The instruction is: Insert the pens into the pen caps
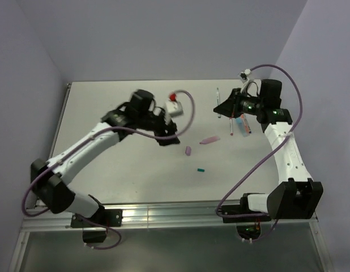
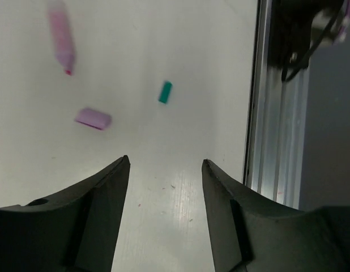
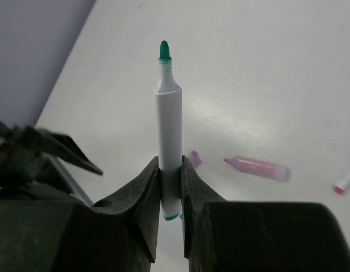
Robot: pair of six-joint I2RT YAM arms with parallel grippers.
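Observation:
My right gripper is shut on a white pen (image 3: 169, 122) with a bare green tip and a teal tail end. In the top view this pen (image 1: 218, 97) sticks out past the fingers over the right side of the table. Apart from it, my left gripper (image 1: 168, 140) hangs blurred over mid-table. Its fingers stand apart in the left wrist view, nothing between them. Ahead of them lie a purple cap (image 2: 93, 118), a small green cap (image 2: 165, 92) and a pink pen (image 2: 62, 39), tip uncovered.
Several other pens, including a white one (image 1: 231, 126) and a bluish one (image 1: 240, 126), lie near the right gripper, partly hidden by it. The left half of the table (image 1: 95, 102) is bare. A metal rail (image 1: 163, 212) runs along the front edge.

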